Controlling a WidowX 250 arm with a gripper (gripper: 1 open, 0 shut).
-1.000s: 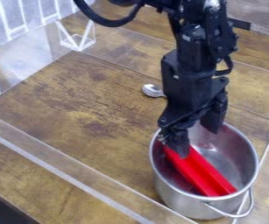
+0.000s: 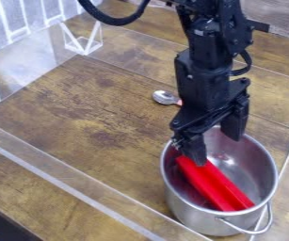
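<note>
My gripper (image 2: 212, 128) is open, held over a steel pot (image 2: 257, 164) at the right of the camera view, with its fingers apart at the pot's rim and partly inside it. A red bar-shaped object (image 2: 217, 185) lies slanted inside the pot, just below the nearer finger. The black body of the gripper hides the back part of the pot.
A silver spoon (image 2: 163, 97) lies on the wooden table (image 2: 72, 132) behind the gripper, partly hidden by it. A white wire stand (image 2: 84, 38) is at the back left. The left and middle of the table are clear.
The gripper has shifted and turned slightly over the pot, a little upward in the view. The red object and the pot look unchanged.
</note>
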